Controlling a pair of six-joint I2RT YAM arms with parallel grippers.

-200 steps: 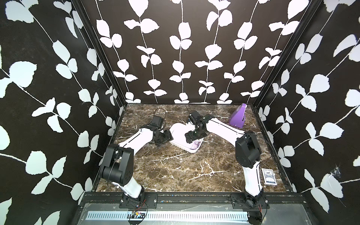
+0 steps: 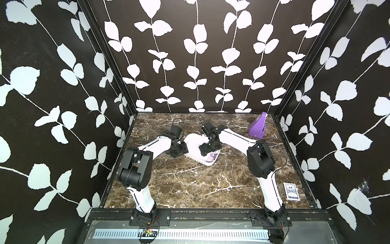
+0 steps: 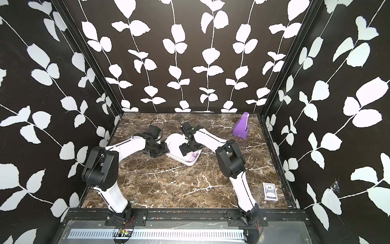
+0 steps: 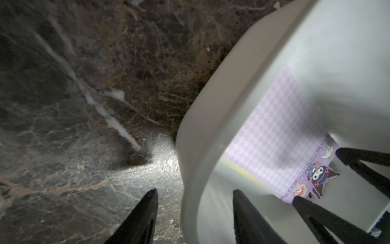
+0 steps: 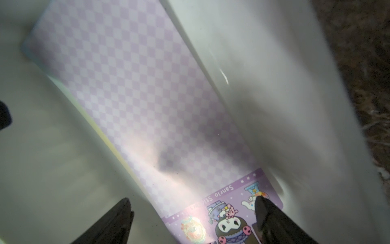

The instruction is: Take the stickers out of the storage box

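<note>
The white storage box (image 2: pixel 193 150) sits mid-table. Inside lies a sticker sheet (image 5: pixel 142 89) with a lilac checked back and cartoon header, seen in both wrist views. My left gripper is at the box's left end, fingers open either side of its wall, one outside and one over the inside. My right gripper reaches into the box over the stickers' header end, open, nothing seen held. Its fingers also show at the right of the left wrist view.
A purple wedge-shaped object (image 2: pixel 256 126) stands at back right; a card deck (image 2: pixel 291 191) lies at front right. The front middle of the table is clear.
Over the last second both arms have moved a little farther forward and inward at the box, the left one most.
</note>
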